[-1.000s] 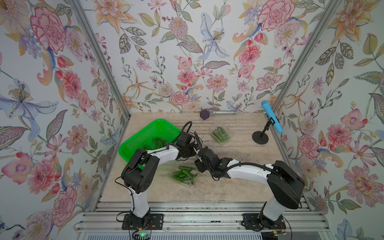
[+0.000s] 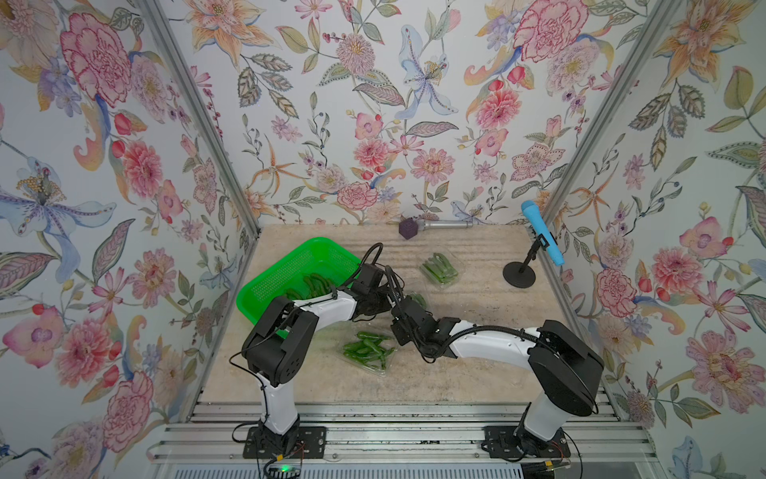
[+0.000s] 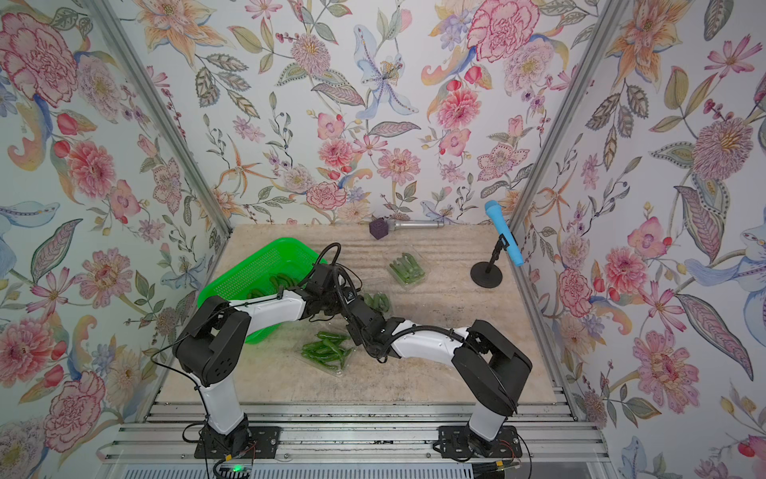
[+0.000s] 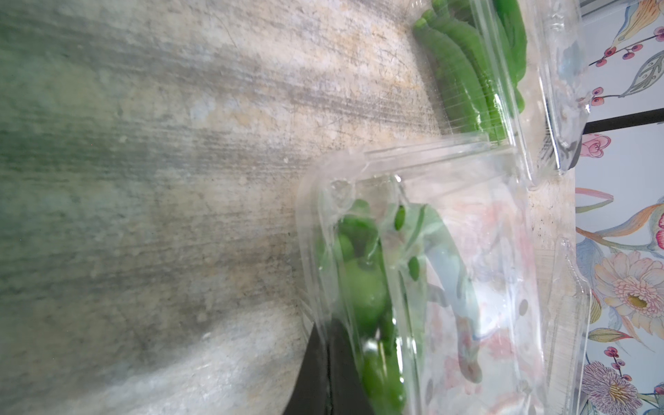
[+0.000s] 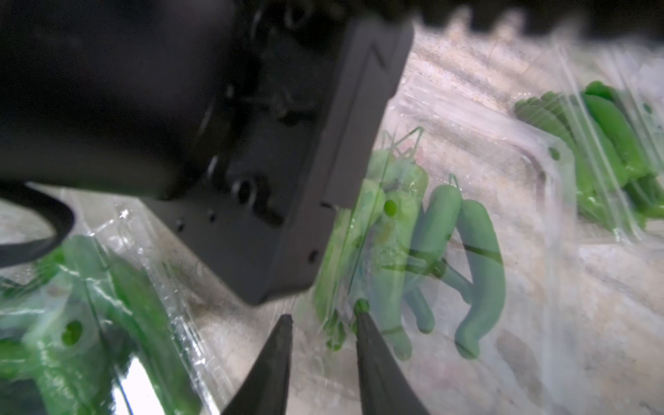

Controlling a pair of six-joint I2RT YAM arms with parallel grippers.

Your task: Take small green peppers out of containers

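Green peppers point(image 4: 366, 294) lie in a clear plastic container point(image 4: 484, 155), which is partly covered by both arms in the top views. At its near edge my left gripper is shut; whether the thin plastic edge is between its tips I cannot tell. In the right wrist view, my right gripper is part open above the same container, its fingertips apart at the lower ends of the peppers point(image 5: 397, 256), and no pepper shows clearly held. A second container of peppers point(image 2: 368, 348) sits in front, and a third point(image 2: 440, 268) behind.
A green basket point(image 2: 267, 275) with several peppers stands at the left, under my left arm. A blue microphone point(image 2: 542, 233) on a black stand point(image 2: 519, 275) is at the right. Toward the back wall lies a purple-headed tool point(image 2: 408, 228). The right tabletop is mostly clear.
My right arm and gripper have shifted slightly in the top left view. My left arm, the basket and the front and back containers look almost unmoved.
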